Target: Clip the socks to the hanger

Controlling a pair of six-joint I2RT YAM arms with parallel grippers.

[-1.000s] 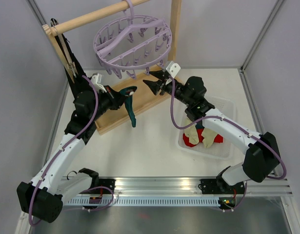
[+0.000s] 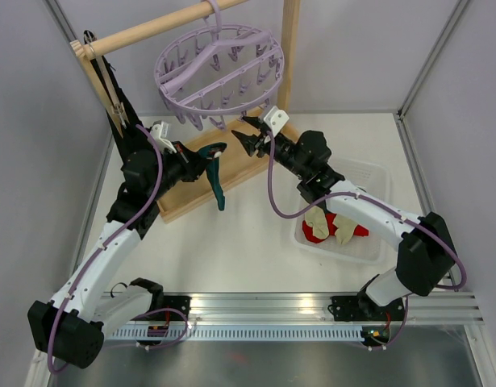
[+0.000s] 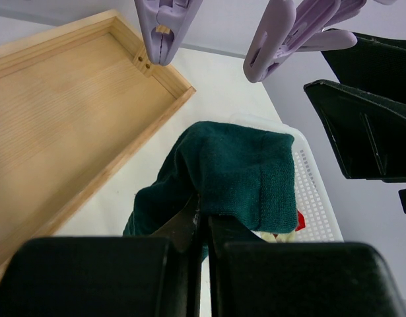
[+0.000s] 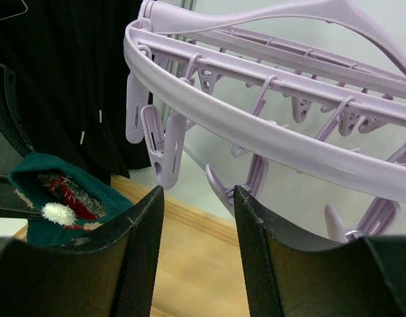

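A dark green sock [image 2: 215,179] hangs from my left gripper [image 2: 209,156], below the front of the round lilac hanger [image 2: 218,72]. In the left wrist view the sock [image 3: 239,172] bunches over the shut fingertips. The right wrist view shows its mouth held open, with a red and grey lining and a white pompom [image 4: 59,212]. My right gripper stands part open, facing the hanger's rim. Between and beyond its fingers hang lilac clips, one clip [image 4: 164,148] just above the left finger; none is clearly gripped.
A white basket [image 2: 368,193] with red and cream socks [image 2: 332,227] stands under my right arm. Behind the sock lies the hanger stand's wooden base [image 2: 179,197]. Black cloth [image 2: 122,105] hangs at the stand's left post. The white table between the arms is clear.
My right gripper has shifted a little to the left, and its fingers stand closer together. The left arm, the sock and the hanger look unmoved.
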